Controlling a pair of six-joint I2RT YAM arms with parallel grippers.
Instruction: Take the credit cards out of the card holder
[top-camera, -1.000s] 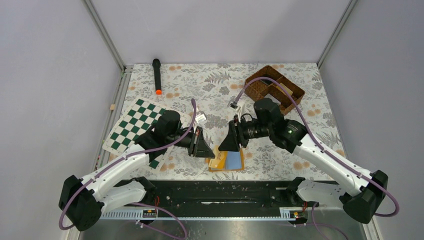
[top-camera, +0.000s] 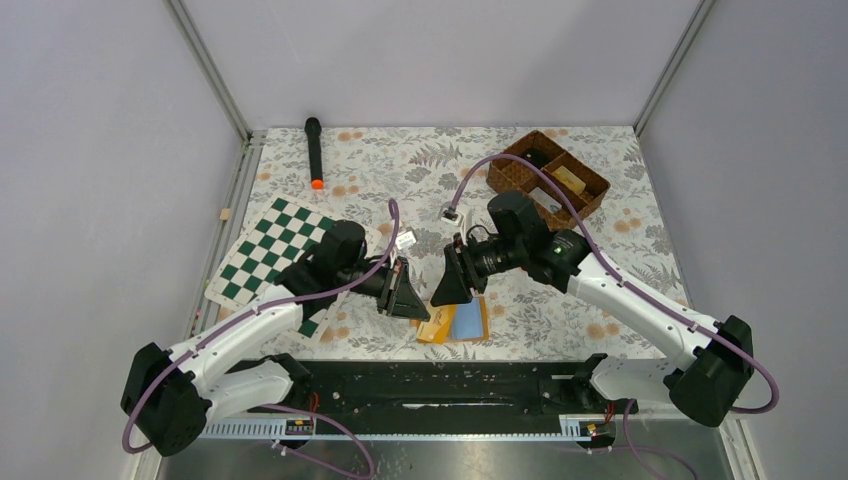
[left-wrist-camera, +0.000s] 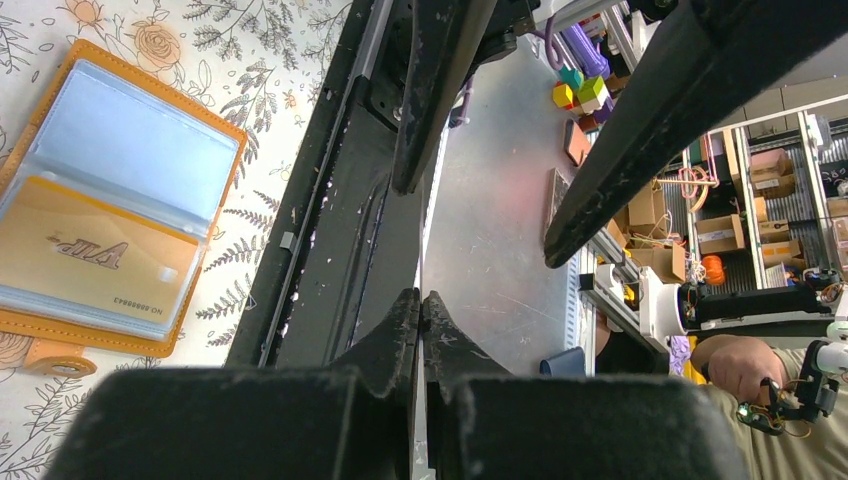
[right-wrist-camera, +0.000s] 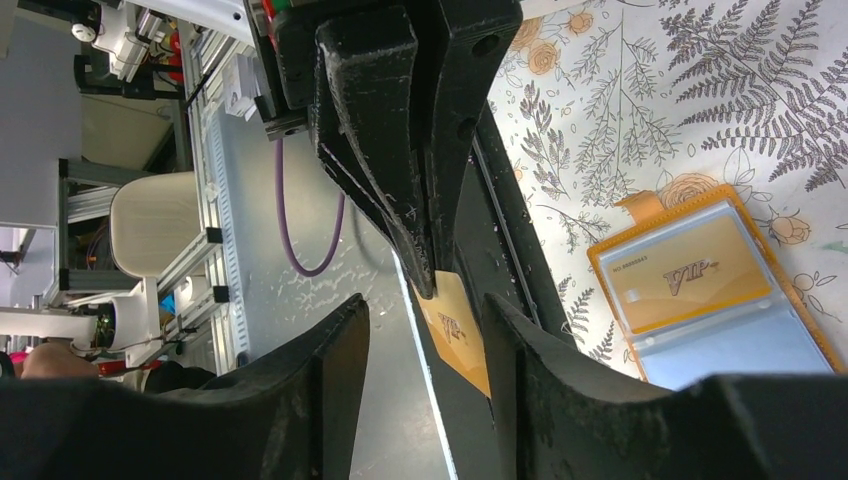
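Observation:
A gold VIP card hangs from my left gripper, whose tips are shut on its end; the left wrist view shows the card edge-on as a thin line above the left gripper. My right gripper stands open, its two fingers (right-wrist-camera: 340, 345) on either side of the card, without a grip on it. The left wrist view also shows the right fingers (left-wrist-camera: 630, 150) apart around the card's line. The orange-edged card holder (left-wrist-camera: 205, 240) lies open on the table, with another gold VIP card (left-wrist-camera: 95, 245) in its pocket.
A brown divided basket (top-camera: 510, 176) at the back right has a yellowish item (top-camera: 569, 180) in one compartment. A checkered board (top-camera: 262, 250) lies under the left arm, and a black microphone (top-camera: 314, 155) at the back left. The back middle is clear.
Over the last second the right arm has moved left, its gripper coming closer to the left one. The left gripper has shifted slightly right and towards the front edge. The holder has stayed put.

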